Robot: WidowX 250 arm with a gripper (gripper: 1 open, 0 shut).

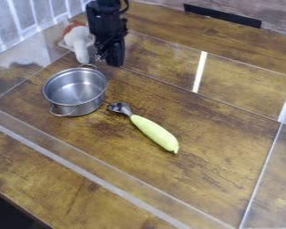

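Observation:
My dark gripper (114, 55) hangs at the back left, low over the table, beside a white and red object (75, 43); its fingers look shut, though small, and nothing shows between them. A steel pot (74, 89) stands in front of it at the left. A yellow-green elongated object (154, 131) lies diagonally right of the pot, with a small metal piece (119, 108) at its upper left end.
The wooden table (206, 161) is clear at the right and front. Clear panels or edges run around the working area, and a thin white strip (199, 72) stands at the back right.

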